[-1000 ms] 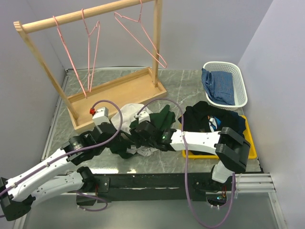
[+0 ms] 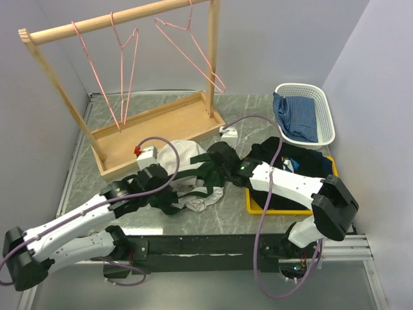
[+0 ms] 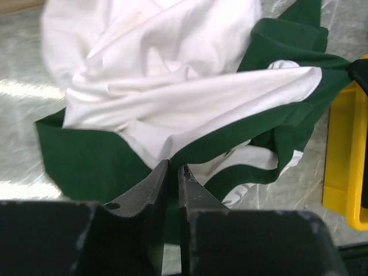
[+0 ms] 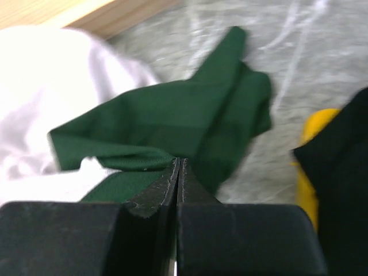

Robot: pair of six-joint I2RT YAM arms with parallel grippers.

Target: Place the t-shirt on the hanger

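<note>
The white and dark green t shirt lies crumpled on the table between my two arms. In the left wrist view, my left gripper has its fingers close together, with green cloth in the narrow gap. A green and white fold of the shirt stretches from there toward the right arm. My right gripper is shut on a green edge of the shirt. Three pink hangers hang from the wooden rack, apart from the shirt.
The rack's wooden base stands just behind the shirt. On the right, a yellow bin holds dark clothes. Behind it is a white basket with folded blue cloth. Bare table shows at the front.
My right gripper has moved right, away from the left one, and the shirt's green and white part is spread wider between them. The left gripper has shifted slightly right.
</note>
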